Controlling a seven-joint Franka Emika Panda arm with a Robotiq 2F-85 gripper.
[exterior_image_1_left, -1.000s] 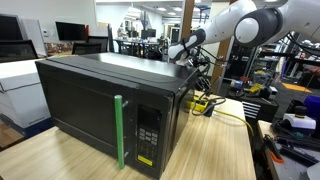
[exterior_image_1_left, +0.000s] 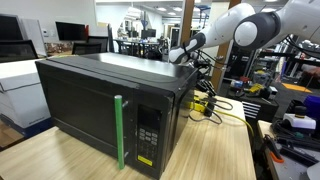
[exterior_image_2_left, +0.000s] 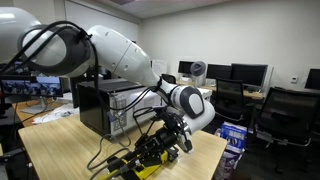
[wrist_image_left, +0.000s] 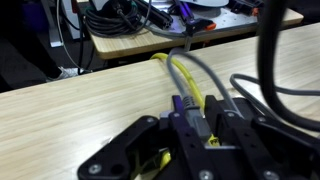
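A yellow cable (wrist_image_left: 197, 90) runs over the wooden table to my gripper in the wrist view. My gripper is shut with something between its fingers; the grey plug of a grey cable seems to be what it holds, though the dark hardware hides most of the contact. More yellow shows low at its left side. In exterior view 1 the yellow cable (exterior_image_1_left: 237, 118) trails over the table to the right of the microwave. Seen from exterior view 2, the gripper is low over the table, with a yellow and black power strip (exterior_image_2_left: 150, 172) beneath it.
A large black microwave (exterior_image_1_left: 110, 110) with a green handle (exterior_image_1_left: 119, 132) fills the left and middle of exterior view 1. Black arm cables loop around the gripper. Bare table (wrist_image_left: 80, 120) lies to the left in the wrist view.
The arm near the gripper has shifted slightly, and the yellow cable and black loops beside it sit a little differently. The microwave has not moved.
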